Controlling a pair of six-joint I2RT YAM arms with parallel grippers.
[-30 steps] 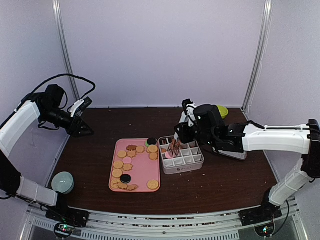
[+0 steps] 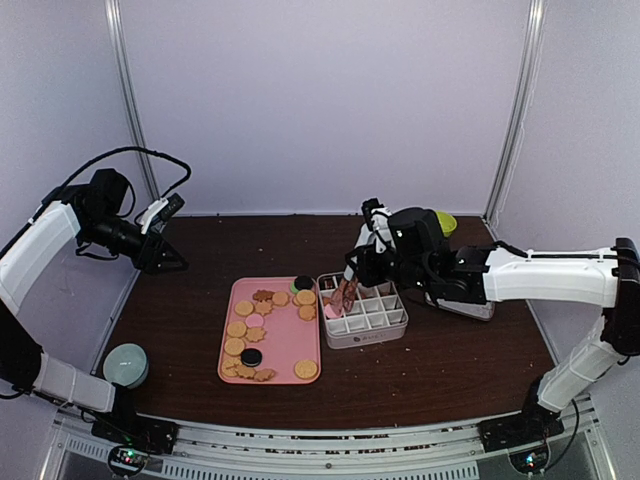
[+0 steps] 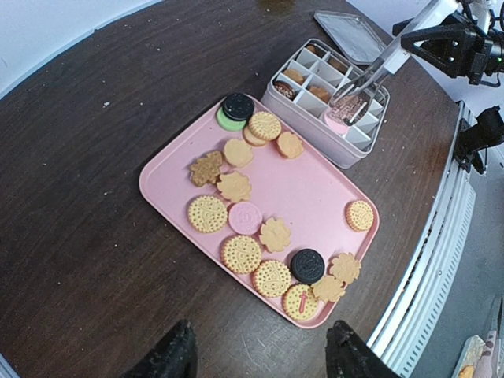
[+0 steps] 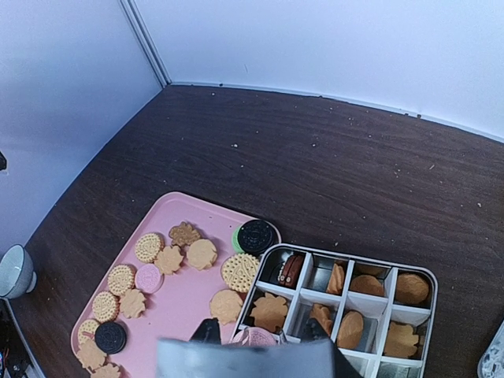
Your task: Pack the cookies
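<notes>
My right gripper (image 2: 362, 264) is shut on metal tongs (image 3: 386, 59), whose tips are down in the divided cookie box (image 2: 365, 336) at a pink cookie (image 3: 335, 122) and a brown speckled piece (image 3: 353, 107); whether they grip either is unclear. Other compartments hold tan and brown cookies. The pink tray (image 2: 280, 350) left of the box carries round, flower-shaped, black, green and pink cookies. My left gripper (image 2: 165, 262) hangs over the table's left, its fingers apart with nothing between them in the left wrist view.
A small bowl (image 2: 126, 364) sits at the front left. A metal lid (image 3: 349, 33) lies right of the box, with a yellow-green bowl (image 2: 446, 222) behind the right arm. The back left of the table is clear.
The right gripper and tongs have shifted slightly within the box area, the tips a little lower now. The left arm has not moved.
</notes>
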